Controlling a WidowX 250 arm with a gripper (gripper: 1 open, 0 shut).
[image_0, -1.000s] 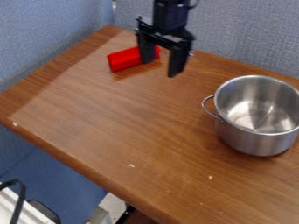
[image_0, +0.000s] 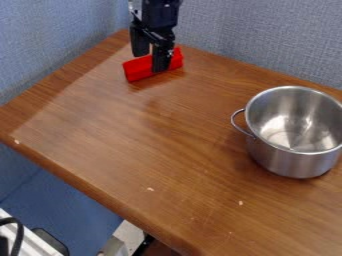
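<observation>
My black gripper (image_0: 152, 50) is open above a red rectangular block at the back left of the wooden table, its fingers reaching down around the block's middle. Whether the fingers touch it I cannot tell. A steel pot (image_0: 291, 140) with a wire handle stands at the right of the table.
The wooden table (image_0: 134, 150) is clear in the middle and front. Blue-grey padded walls stand behind it, and the table's left edge drops to a blue floor.
My gripper has moved left, away from the pot and over to the red block, which lies in about the same place.
</observation>
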